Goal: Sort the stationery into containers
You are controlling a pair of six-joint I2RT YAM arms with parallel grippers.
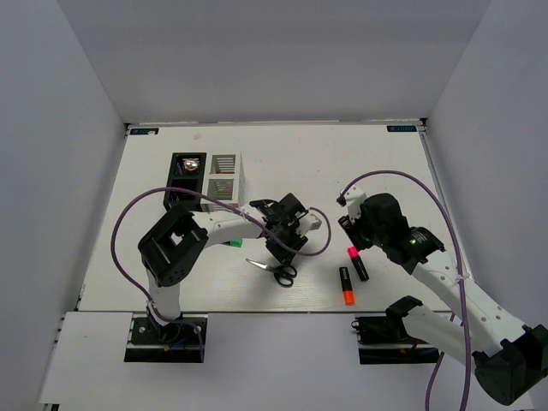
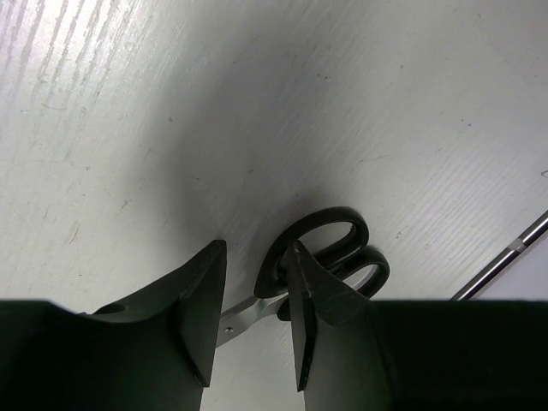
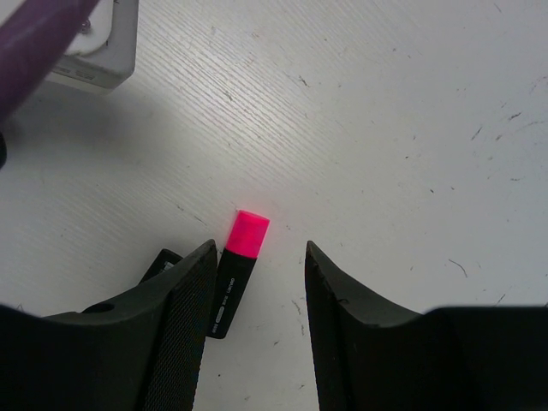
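Black-handled scissors (image 1: 282,274) lie on the table, their handles (image 2: 368,265) behind the fingertips of my left gripper, which is open just above them. A black marker with a pink end (image 1: 358,264) lies at the right, under my right gripper; its fingers are apart, with the marker (image 3: 231,284) seen beyond the left one. An orange-ended marker (image 1: 346,285) lies nearer the front edge. A green item (image 1: 235,242) is partly hidden under the left arm.
A black container (image 1: 182,171) and a white compartmented container (image 1: 223,164) stand at the back left. The back middle and right of the table (image 1: 308,154) are clear.
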